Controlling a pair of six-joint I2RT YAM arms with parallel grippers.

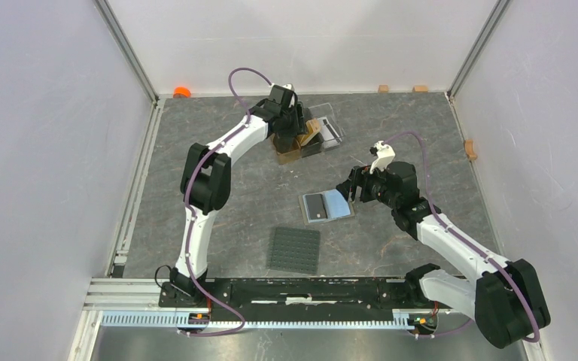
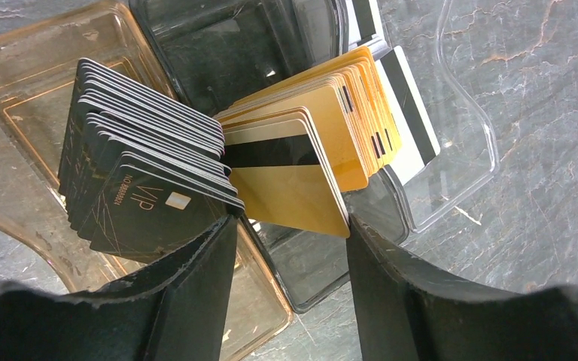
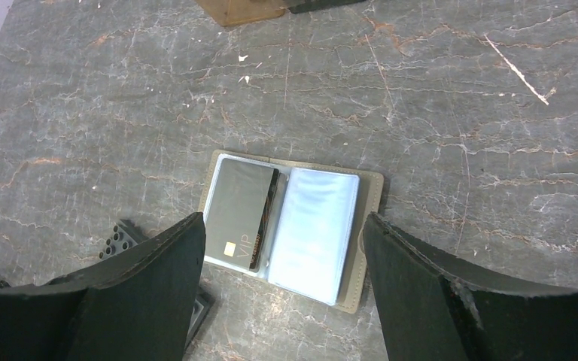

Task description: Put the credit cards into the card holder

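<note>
The card holder point(image 3: 371, 233) lies open on the table, a black VIP card point(image 3: 238, 207) in its left pocket and bluish film point(image 3: 314, 229) covering its right one. In the left wrist view, gold cards point(image 2: 286, 192) lean in a stack beside a row of black VIP cards point(image 2: 162, 199); white cards point(image 2: 412, 113) with dark stripes stand behind. Open, my left gripper is over these stacks. One fingertip is by the black cards' edge, the other at the front gold card's corner. My right gripper is open above the holder, nothing between its fingers.
Brown point(image 2: 15, 83) and dark clear trays point(image 2: 305, 282) hold the cards, with a clear tray point(image 2: 489, 147) alongside. A dark studded pad point(image 1: 295, 250) lies near the front edge. Bare tabletop point(image 1: 414, 135) shows at the right.
</note>
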